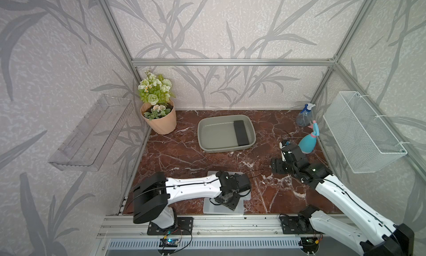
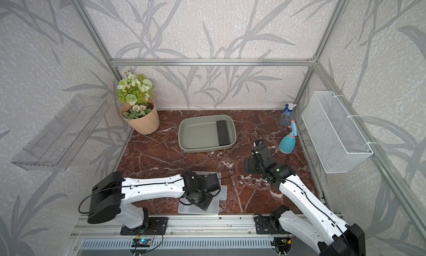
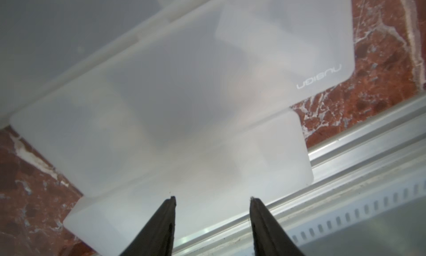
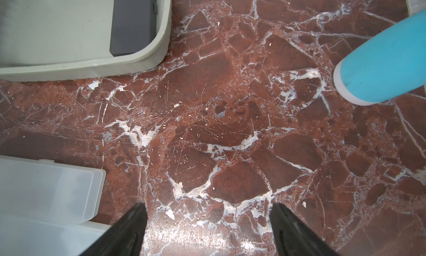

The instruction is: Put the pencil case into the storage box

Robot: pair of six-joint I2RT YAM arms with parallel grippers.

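Several translucent white pencil cases [image 3: 182, 78] lie overlapping in rows at the front middle of the marble table. My left gripper hangs over them, fingers apart, with nothing seen between them. A grey-green tray [image 1: 213, 136], which looks like the storage box, stands at the back middle with a dark rectangular item [image 1: 241, 132] inside along its right. My right gripper is open over bare table to the right of the cases and in front of the tray, holding nothing.
A flowerpot [image 1: 157, 118] stands back left, a blue spray bottle [image 1: 304, 116] and a turquoise one [image 1: 308, 143] at right. A clear basket [image 1: 84, 140] hangs on the left wall, a white mesh one [image 1: 363, 136] on the right. Table between tray and cases is clear.
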